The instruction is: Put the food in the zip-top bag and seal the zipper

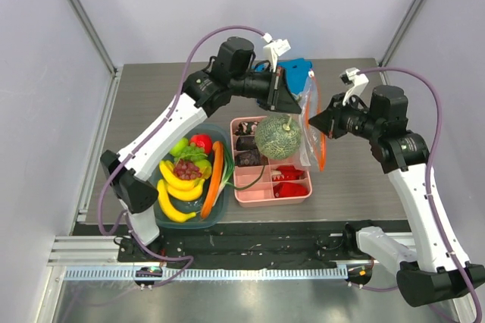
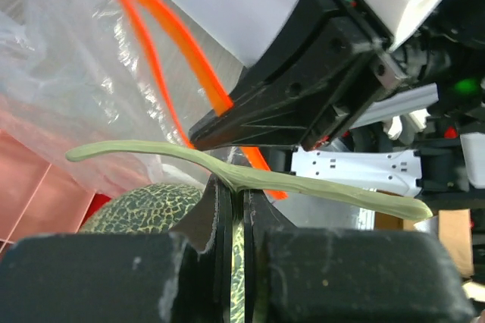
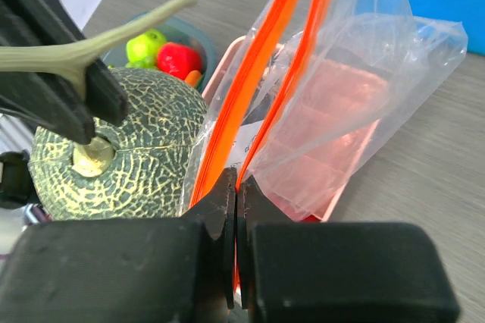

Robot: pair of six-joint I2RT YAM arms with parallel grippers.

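Observation:
My left gripper (image 1: 280, 103) is shut on the pale green stem (image 2: 318, 190) of a netted melon (image 1: 276, 139), which hangs below it beside the clear zip bag (image 1: 311, 130). In the left wrist view the melon's rind (image 2: 136, 213) shows under the bag. My right gripper is shut on the bag's orange zipper edge (image 3: 246, 84). The zipper strips run upward with a narrow gap between them, and the bag hangs over the pink tray. In the right wrist view the melon (image 3: 114, 171) is just left of the bag.
A pink compartment tray (image 1: 269, 198) holds red and dark items. At its left stands a bowl (image 1: 197, 221) with bananas, carrot, apple, grapes and greens. A blue item (image 1: 298, 70) lies at the back. Wooden table surface is clear at far left and right.

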